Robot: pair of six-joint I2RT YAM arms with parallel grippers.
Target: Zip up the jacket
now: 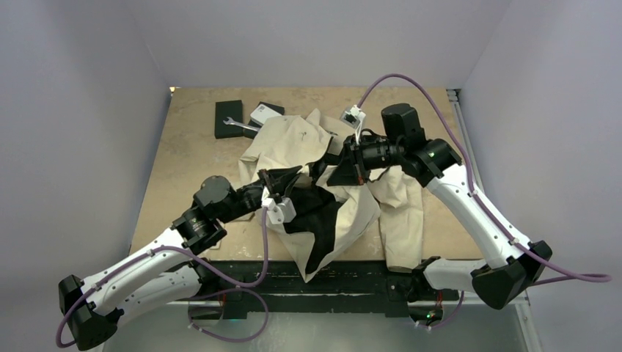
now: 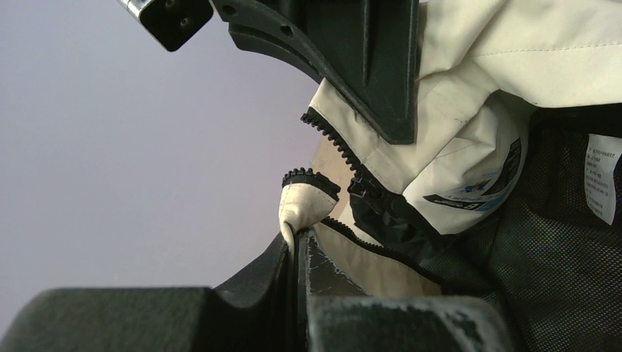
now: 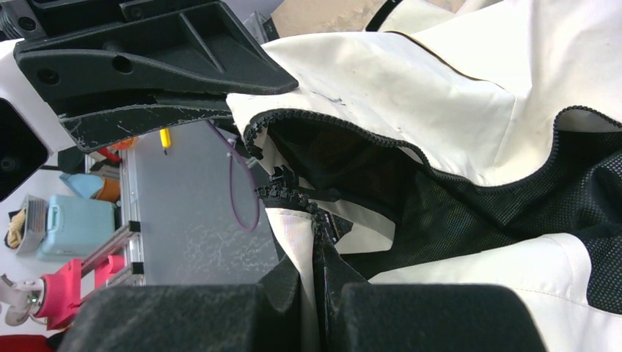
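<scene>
The cream jacket with black mesh lining lies crumpled on the table under both grippers. My left gripper is shut on a narrow cream strip of jacket edge tipped with black zipper teeth. Just beside it in the left wrist view are the other zipper edge and a black slider. My right gripper is shut on a zipper end of the jacket, with teeth showing above its fingers. The two held edges are close but apart.
A dark green block, a wrench and a white box lie at the table's back left. The table is otherwise bare at the left. A jacket sleeve hangs toward the front right edge.
</scene>
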